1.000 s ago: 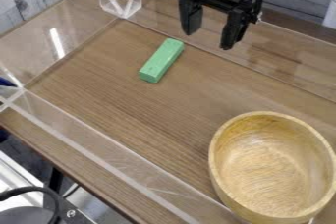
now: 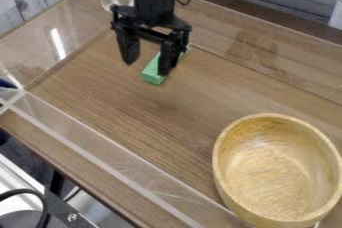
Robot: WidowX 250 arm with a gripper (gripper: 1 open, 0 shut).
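My black gripper point(image 2: 150, 40) hangs over the upper middle of the wooden tabletop, its two dark fingers spread open, one to the left and one to the right. Below and between them lies a light green block point(image 2: 155, 71), partly hidden behind the gripper. I cannot tell whether the fingers touch it.
A large yellow bowl point(image 2: 273, 172) fills the lower right. A clear object point(image 2: 115, 2) at the upper left is partly hidden behind the arm. A dark cable point(image 2: 40, 212) lies at the lower left. The middle and left of the tabletop are clear.
My gripper has moved left and down from the upper right to over the green block, which it now partly covers.
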